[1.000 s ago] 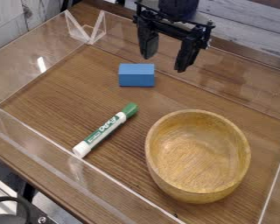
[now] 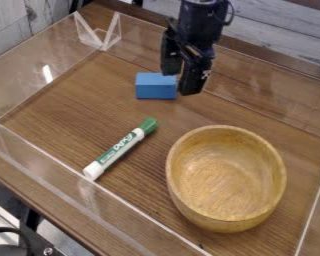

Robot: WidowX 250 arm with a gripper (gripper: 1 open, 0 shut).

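A blue block [image 2: 155,86] lies on the wooden table, left of my black gripper [image 2: 180,62], which hangs just above and to the right of it, open. A green and white marker [image 2: 117,150] lies diagonally at the lower left. A yellow bowl [image 2: 224,215] sits at the lower right.
The wooden table [image 2: 69,110] has clear space left of the blue block and along the right behind the bowl. Transparent walls edge the left side, and dark cables show at the bottom left corner.
My gripper has turned from side-on to a narrower angle and shifted slightly toward the blue block. The block, marker and bowl have not moved.
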